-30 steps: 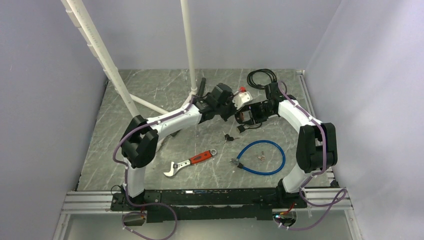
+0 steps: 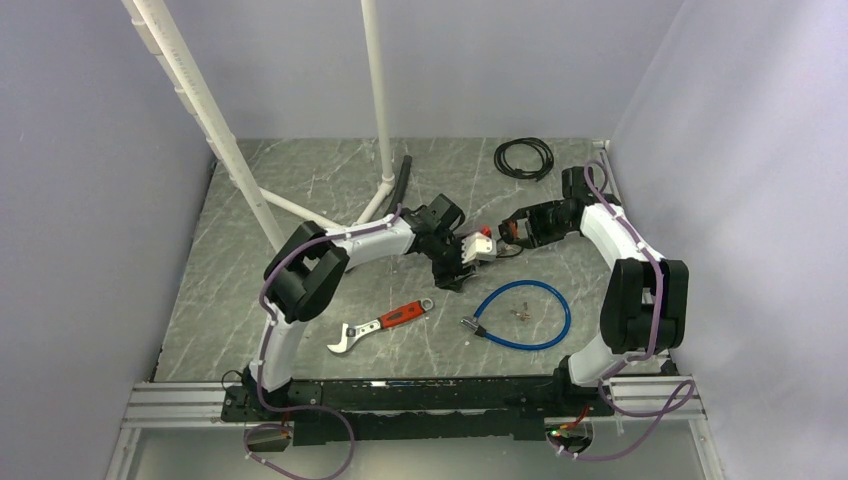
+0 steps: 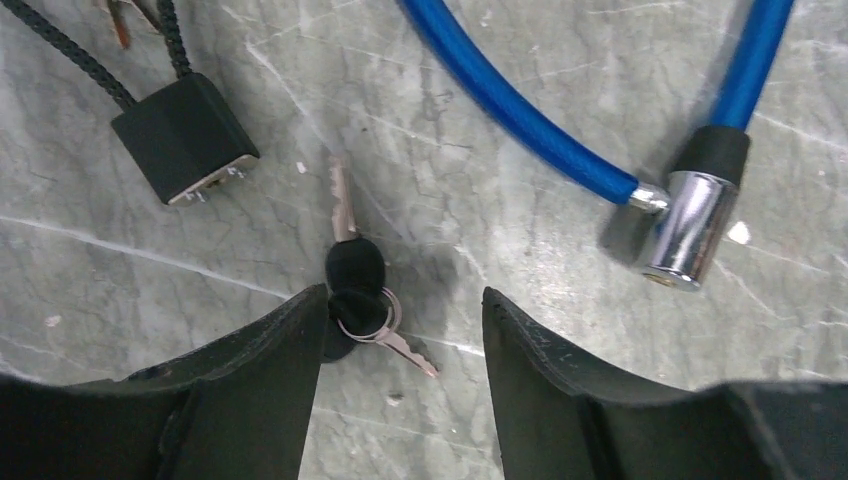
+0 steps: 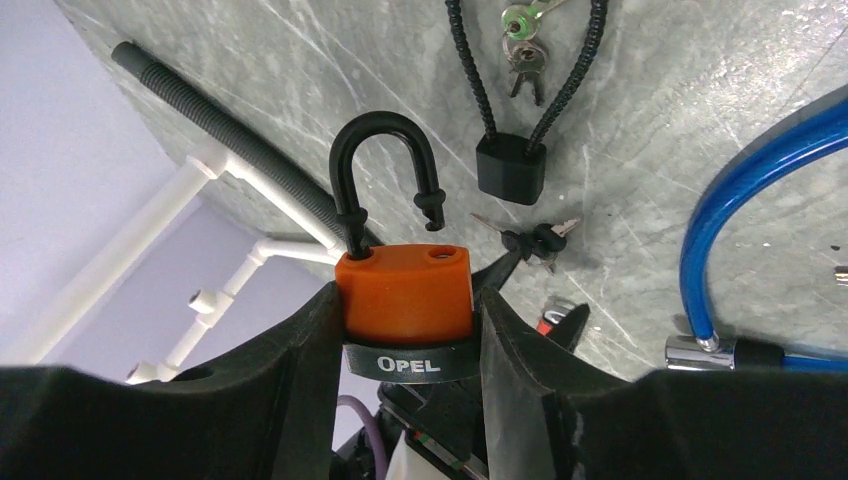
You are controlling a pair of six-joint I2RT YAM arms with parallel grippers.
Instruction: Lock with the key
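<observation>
An orange padlock [image 4: 408,295] with a black shackle sits between the fingers of my right gripper, which is shut on it. Its shackle [image 4: 385,130] stands open, one end clear of the body. Two keys with black heads [image 3: 357,268] on a ring lie on the marble surface in the left wrist view. Over them hovers my left gripper, open, its fingertips on either side and nothing held. In the top view the left gripper [image 2: 462,280] covers those keys.
A black cable padlock [image 3: 185,135] lies beside the keys, with other small keys [image 4: 527,60] inside its loop. The blue cable lock [image 2: 562,300] curls in front. An adjustable wrench [image 2: 385,321] and a black cable coil [image 2: 523,158] lie farther off.
My left gripper has swung down from beside the padlock to over the black-headed keys. The right arm has drawn off to the right with the orange padlock.
</observation>
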